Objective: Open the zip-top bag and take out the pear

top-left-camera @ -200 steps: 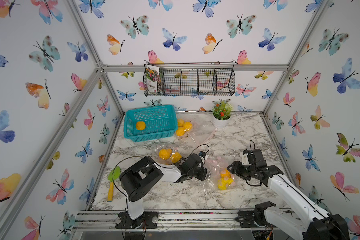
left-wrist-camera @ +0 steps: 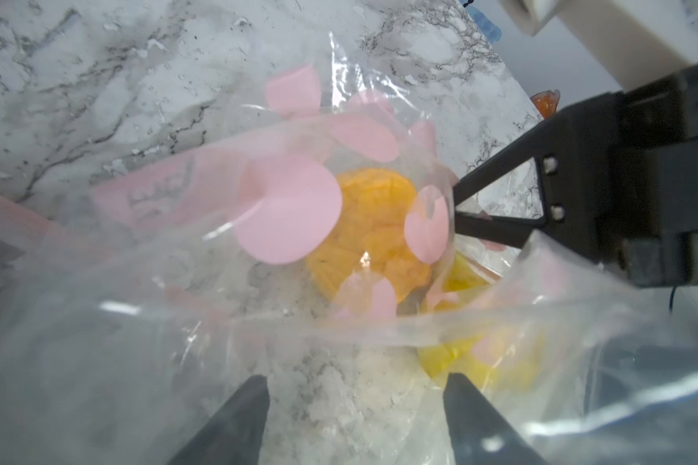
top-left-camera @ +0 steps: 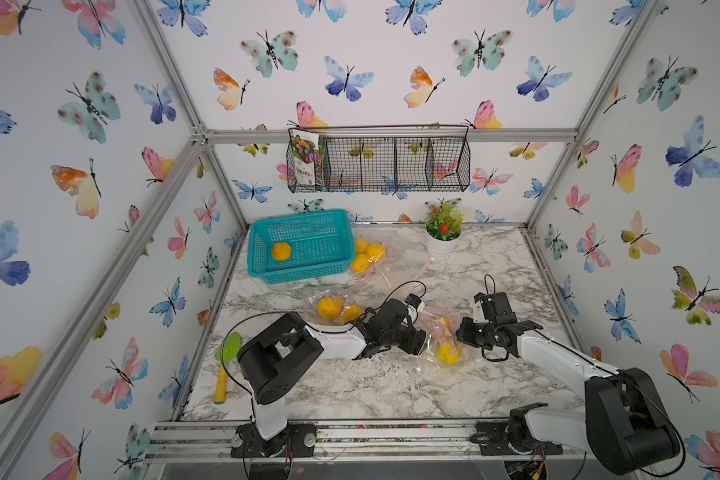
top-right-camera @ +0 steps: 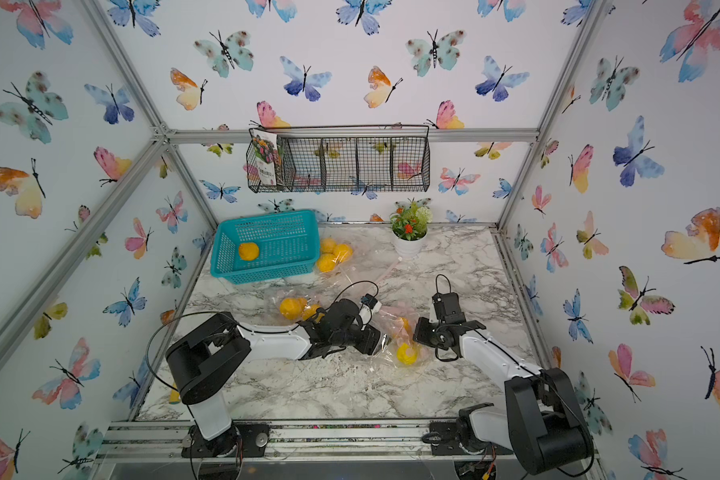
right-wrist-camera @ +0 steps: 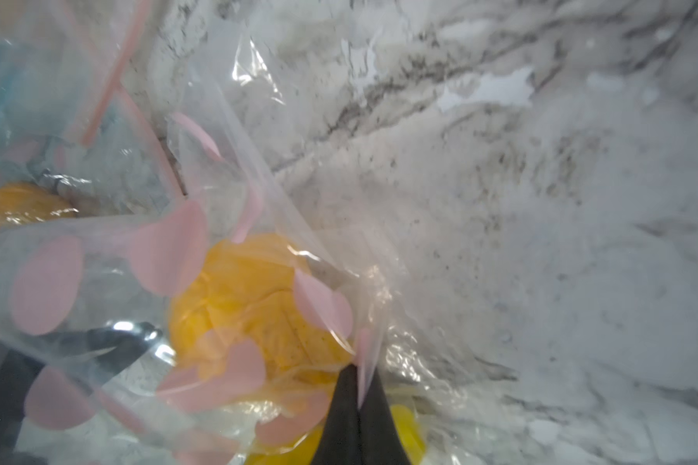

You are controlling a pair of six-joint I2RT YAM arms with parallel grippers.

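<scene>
A clear zip bag with pink dots (left-wrist-camera: 291,209) lies between my two grippers. Inside it are an orange fruit (left-wrist-camera: 372,232) and a yellow fruit (left-wrist-camera: 457,341), the latter partly veiled by plastic. My left gripper is part open at the bag's mouth, with clear film around its fingers and no fruit between them. From the other side my right gripper is shut, a thin fold of the dotted plastic caught at its fingertips. Which fruit is a pear I cannot tell for sure.
At the back left stands a teal basket (top-left-camera: 300,276) with one orange fruit in it. Other bagged fruit (top-left-camera: 330,307) lies behind the left arm. A potted plant (top-left-camera: 443,222) stands at the back; front table space is clear except for a green-and-yellow tool at the left.
My right gripper has moved down and toward the back. The left one has shifted slightly right, toward the bag's fruit. From above, less of the fruit shows now.
</scene>
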